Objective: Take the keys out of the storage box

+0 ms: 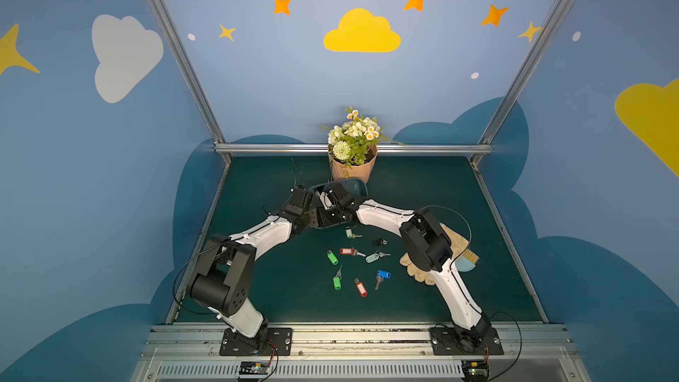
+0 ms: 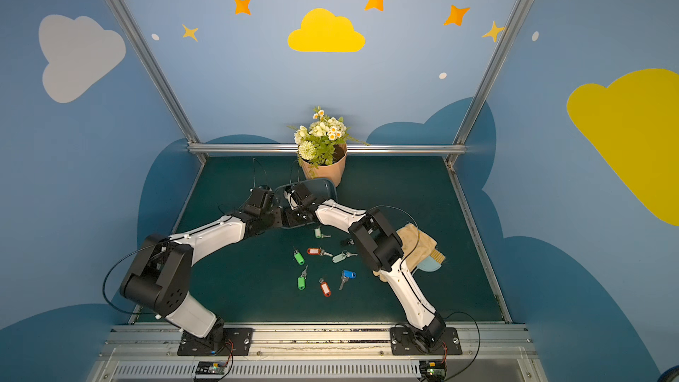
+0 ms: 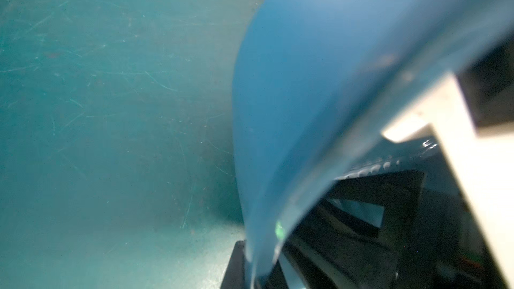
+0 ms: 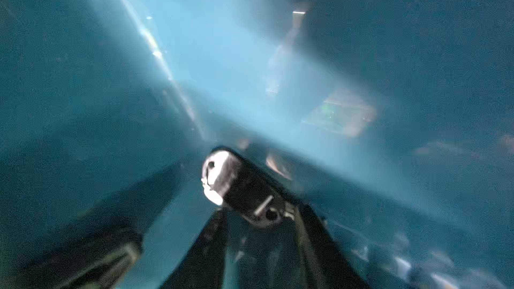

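Observation:
The blue storage box [image 1: 358,186] stands in front of the flowerpot, largely covered by my arms. In the left wrist view, my left gripper is shut on the rim of the box wall [image 3: 299,75]. My right gripper reaches into the box with its fingers apart. A black key fob [image 4: 235,182] with a bright silver end lies at those fingertips, across the gap; whether both fingers touch it cannot be told. Keys with tags lie on the table outside the box: green [image 1: 332,257], red [image 1: 361,287] and blue [image 1: 383,274] among them.
The flowerpot [image 1: 352,168] stands close behind the box. A beige glove [image 1: 418,268] and a pale blue brush [image 1: 465,264] lie by the right arm. Another small black item [image 1: 382,242] lies among the loose keys. The table's left and far right areas are clear.

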